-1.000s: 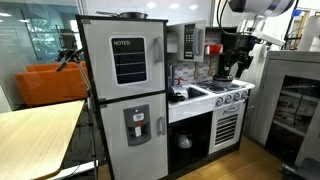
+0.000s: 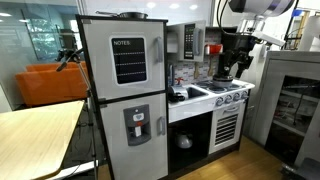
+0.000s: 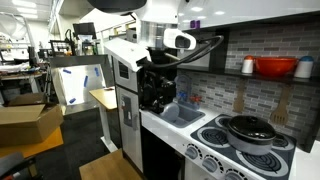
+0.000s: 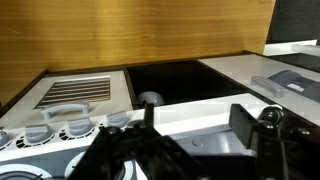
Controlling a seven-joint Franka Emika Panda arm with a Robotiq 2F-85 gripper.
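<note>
My gripper is open, with its dark fingertips spread wide at the bottom of the wrist view. Nothing shows held in the gap, through which the white counter front and part of the sink (image 4: 215, 140) can be seen. In exterior view 2 the gripper (image 3: 153, 103) hangs in front of the toy kitchen, close to the sink side of the counter. A round grey object (image 4: 151, 98) sits inside the dark open compartment below the counter. The lidded black pot (image 3: 250, 133) rests on the stove.
The oven door (image 4: 82, 100) is shut. A tall grey fridge (image 2: 128, 90) stands beside the counter, and the microwave door (image 2: 187, 41) is swung open. The shelf bears a red bowl (image 3: 275, 67). Wooden floor (image 4: 150, 30) lies clear before the kitchen.
</note>
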